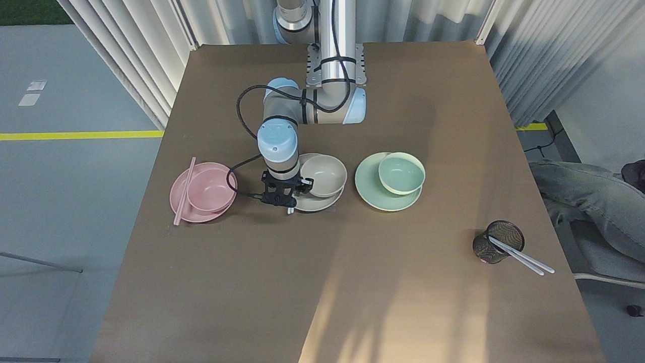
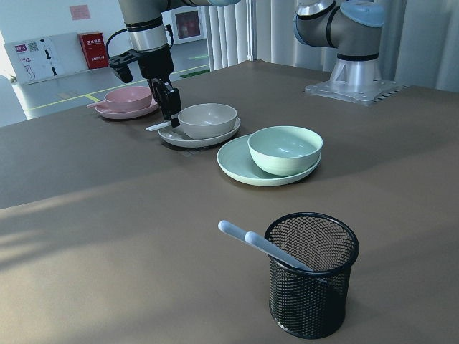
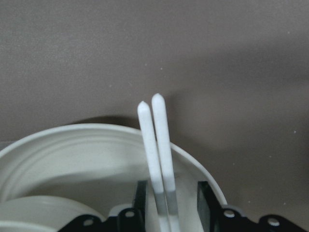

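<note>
My gripper is open, low over the white plate (image 3: 72, 150) in the middle, with two white chopsticks (image 3: 162, 135) lying across the plate's rim between its fingers. A white bowl (image 1: 324, 172) sits on that plate. In the camera left view the black gripper (image 2: 172, 115) hangs beside the white bowl (image 2: 208, 118). Whether the fingers touch the chopsticks cannot be seen clearly.
A pink plate, bowl (image 1: 208, 190) and chopsticks (image 1: 184, 190) lie at left; a green plate (image 1: 372, 187) and bowl (image 1: 400, 172) at right. A mesh cup (image 1: 487, 248) holds pale chopsticks (image 1: 526, 259) at front right. The front table is otherwise clear.
</note>
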